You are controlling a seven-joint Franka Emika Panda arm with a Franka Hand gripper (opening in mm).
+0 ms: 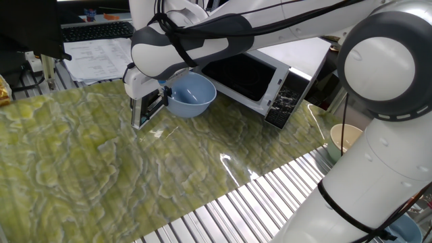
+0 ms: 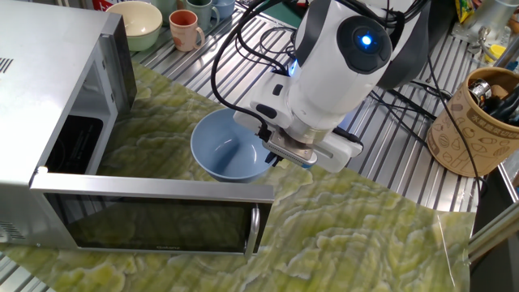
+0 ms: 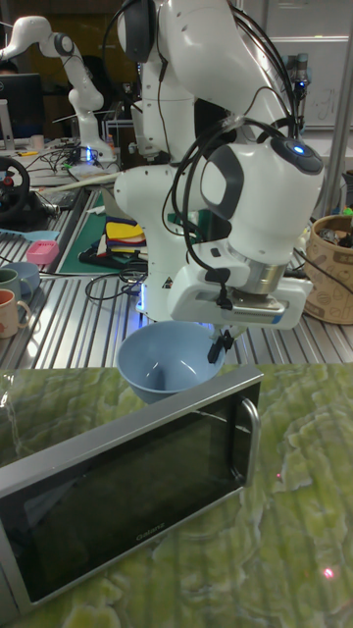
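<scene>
A light blue bowl (image 1: 191, 94) stands upright on the green marbled mat, in front of the open microwave (image 2: 49, 73). It looks empty inside. My gripper (image 2: 274, 159) points down at the bowl's rim, on the robot's side of the microwave door (image 2: 154, 215). In the third exterior view, dark fingers (image 3: 218, 346) meet or nearly meet the right rim of the bowl (image 3: 167, 361). Whether the rim lies between them cannot be made out. The first exterior view has the hand (image 1: 140, 84) above and left of the bowl, its fingertips hidden.
The swung-out door with its handle (image 3: 251, 440) blocks the near side of the bowl. A cream-green bowl (image 2: 139, 24) and cups (image 2: 186, 30) stand behind the microwave. A brown utensil bucket (image 2: 458, 134) is at the right. Much of the mat (image 1: 74, 169) is clear.
</scene>
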